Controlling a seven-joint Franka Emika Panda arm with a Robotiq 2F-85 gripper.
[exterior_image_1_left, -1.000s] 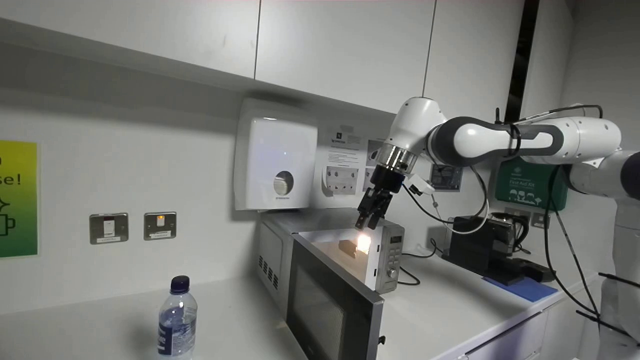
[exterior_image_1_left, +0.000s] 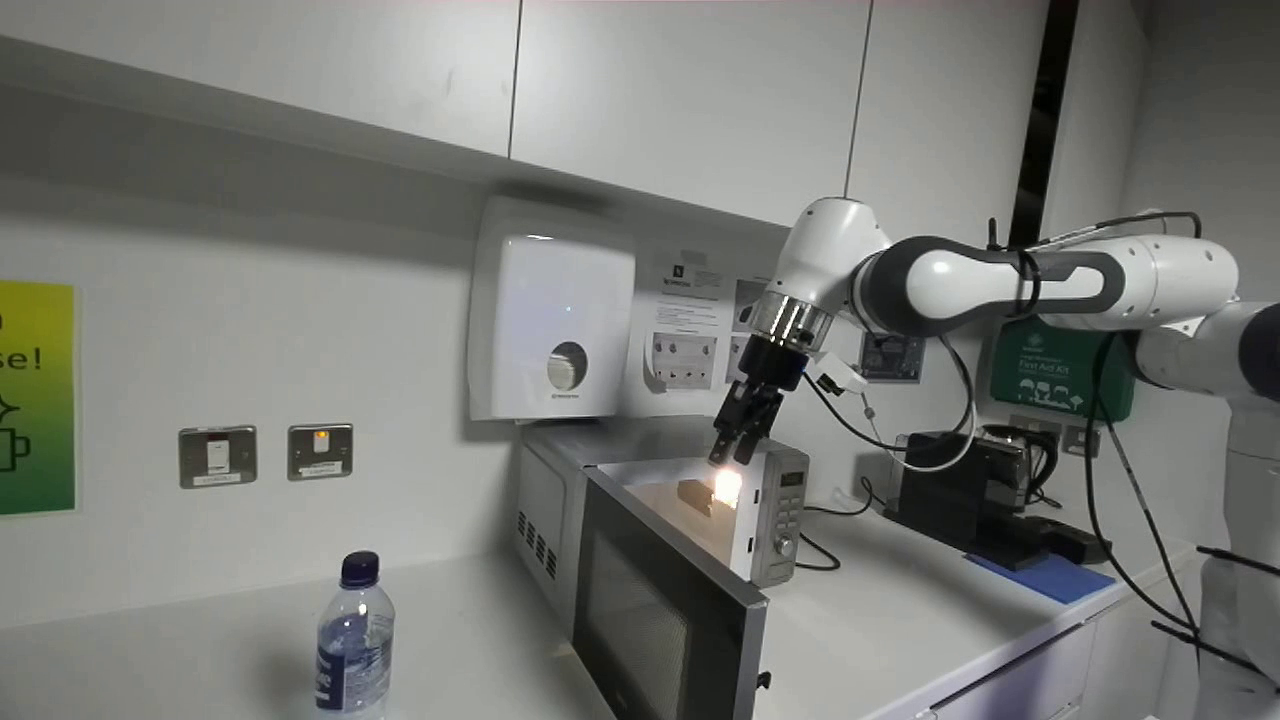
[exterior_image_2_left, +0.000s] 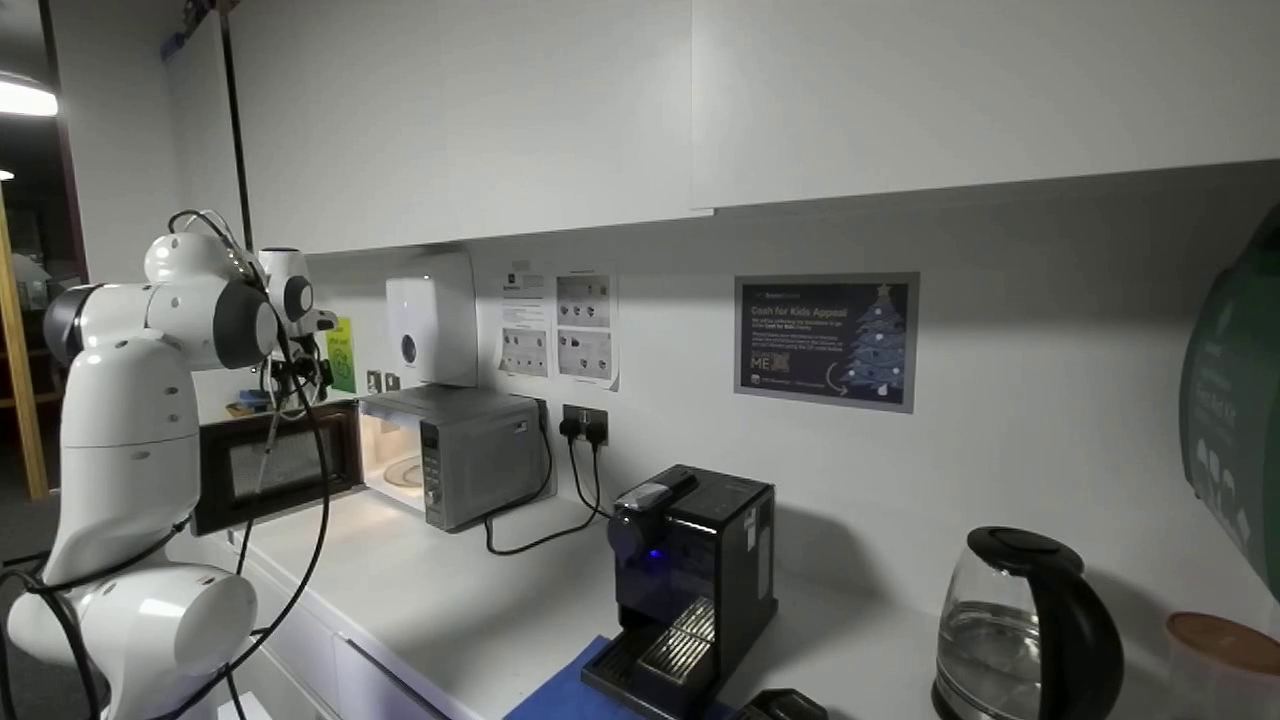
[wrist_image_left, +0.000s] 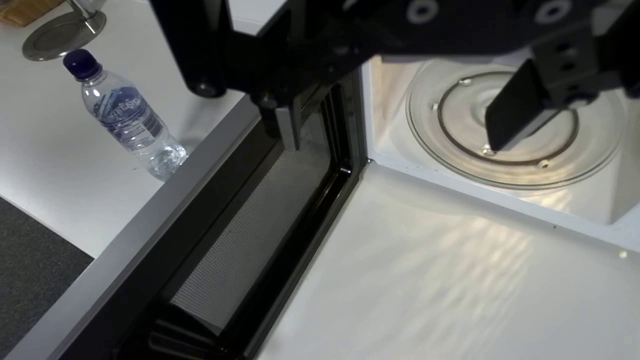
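The microwave (exterior_image_2_left: 480, 454) stands on the counter with its door (exterior_image_1_left: 666, 606) swung wide and its inside lit. Through the opening, the wrist view shows a glass turntable (wrist_image_left: 420, 129) with nothing on it. Above the space in front of the opening hangs my gripper (exterior_image_1_left: 732, 460), open and empty. Its fingers (wrist_image_left: 520, 102) are spread far apart in the wrist view, clear of both door and cavity. On the far side of the door a clear water bottle (wrist_image_left: 129, 117) with a dark blue cap stands upright, and it shows again at the lower left of exterior view 1.
A black coffee machine (exterior_image_2_left: 708, 576) sits on the counter near a blue mat (exterior_image_2_left: 558, 684), with a glass kettle (exterior_image_2_left: 990, 636) farther right. Power cables (exterior_image_2_left: 540, 546) run behind the microwave. Wall cupboards (exterior_image_1_left: 684, 96) hang overhead. Bare counter (wrist_image_left: 438, 288) lies before the microwave.
My gripper and arm have shifted very slightly in exterior view 1. Door and bottle look the same.
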